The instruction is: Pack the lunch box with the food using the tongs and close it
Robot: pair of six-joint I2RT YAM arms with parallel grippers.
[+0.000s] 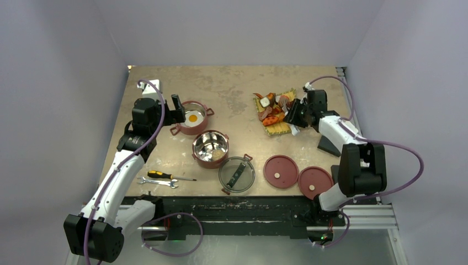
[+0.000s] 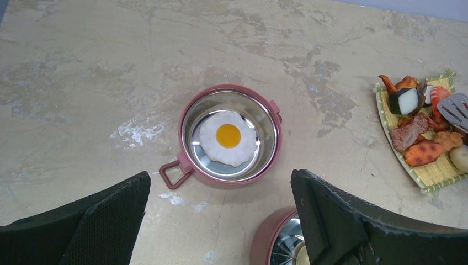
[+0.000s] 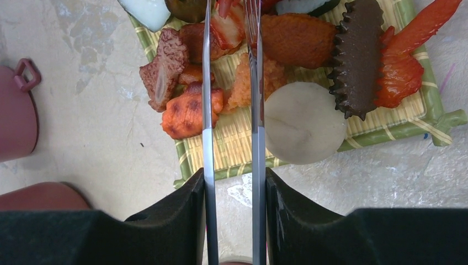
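A woven tray of assorted food [image 1: 267,120] sits at the right rear. My right gripper [image 1: 292,113] is over its right side; in the right wrist view its open fingers stand either side of metal tongs [image 3: 258,149], whose tips reach among the food. My left gripper [image 1: 177,107], open and empty, hangs over a pink pot with a fried egg [image 2: 228,135]. A second pink pot [image 1: 203,160] stands nearer the front, with something pale inside.
A glass lid [image 1: 228,176] and two red lids [image 1: 281,164] [image 1: 316,190] lie along the front edge. A screwdriver [image 1: 160,174] and a wrench [image 1: 157,182] lie at front left. The back middle is clear.
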